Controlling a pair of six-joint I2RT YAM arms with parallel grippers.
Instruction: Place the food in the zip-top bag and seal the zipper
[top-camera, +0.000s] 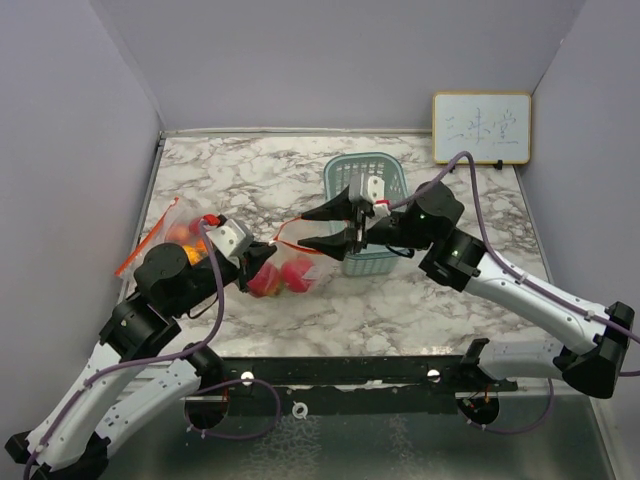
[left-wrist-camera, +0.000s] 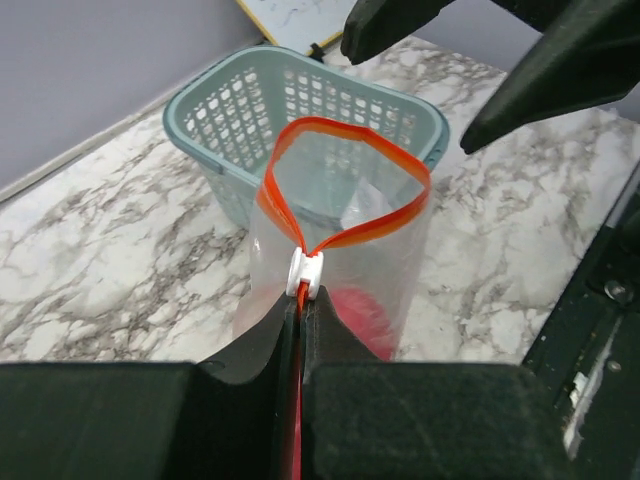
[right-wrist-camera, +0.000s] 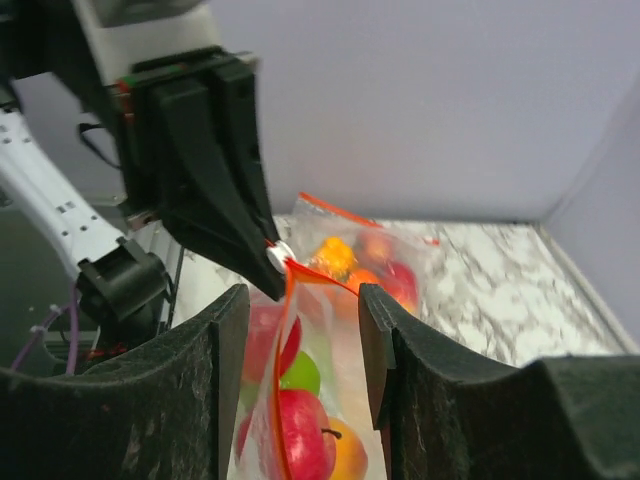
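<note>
The upright zip bag (right-wrist-camera: 320, 430) holds red, green and orange food, with its orange-rimmed mouth (left-wrist-camera: 342, 125) gaping. My left gripper is shut at the white slider (left-wrist-camera: 305, 272) end of the zipper, with the orange strip running between its fingertips. My right gripper is open beside the bag's top, its two fingers either side of the rim in the right wrist view and above it in the left wrist view. Another food-filled bag (top-camera: 180, 235) lies at the left, partly hidden by the left arm.
A teal basket (top-camera: 370, 262) stands behind the bag. A whiteboard (top-camera: 480, 128) is at the back right. The marble counter (top-camera: 480, 310) is clear at the front right, with a dark edge along the front.
</note>
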